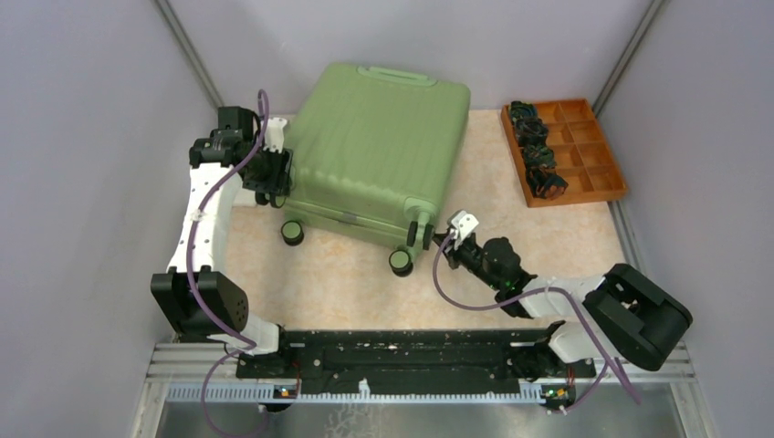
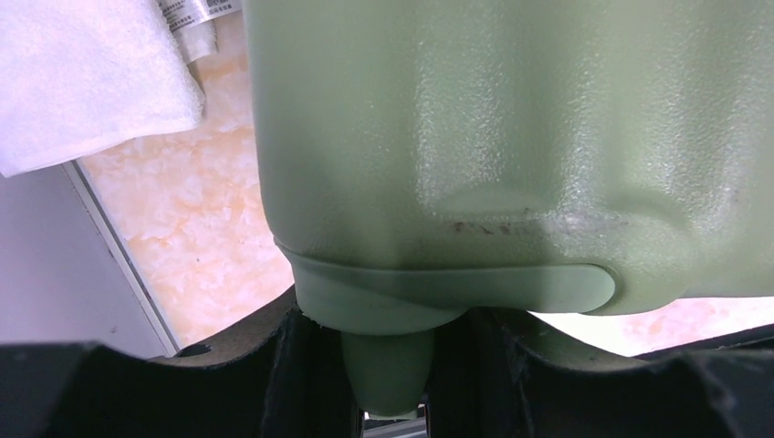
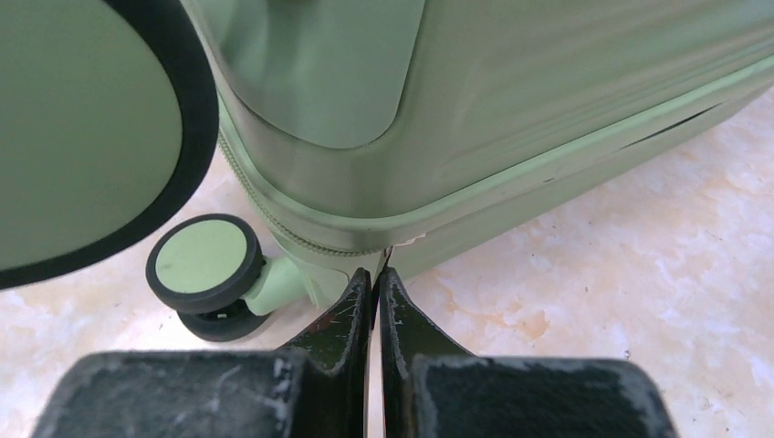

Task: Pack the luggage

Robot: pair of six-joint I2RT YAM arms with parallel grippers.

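Note:
A big green suitcase (image 1: 379,146) lies closed, tilted across the table. My left gripper (image 1: 278,178) is shut on the suitcase's near-left corner; in the left wrist view a green wheel piece (image 2: 386,370) sits between its fingers, below the shell (image 2: 493,137). My right gripper (image 1: 440,239) is shut at the near-right corner, by the wheels; in the right wrist view its tips (image 3: 380,278) meet just below the zipper seam (image 3: 310,237), beside a wheel (image 3: 201,260).
A wooden compartment tray (image 1: 584,178) with dark folded items stands at the back right. A white towel (image 2: 91,82) lies beside the suitcase on the left. The table's front middle (image 1: 338,292) is clear.

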